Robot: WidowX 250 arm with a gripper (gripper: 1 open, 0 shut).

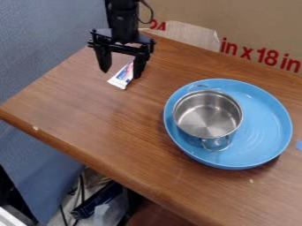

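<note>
My black gripper (120, 65) is at the upper left of the camera view, low over the table, its two fingers spread apart. A white tube with printed markings (122, 78) lies on the wood just under it, partly hidden by the right finger; I cannot tell whether they touch. A steel pot (207, 114) stands in a blue plate (266, 124) on the right.
The wooden table (106, 132) is otherwise clear at the left and front. A cardboard sheet (248, 35) with red lettering stands behind it. Cables and clutter lie below the left front edge.
</note>
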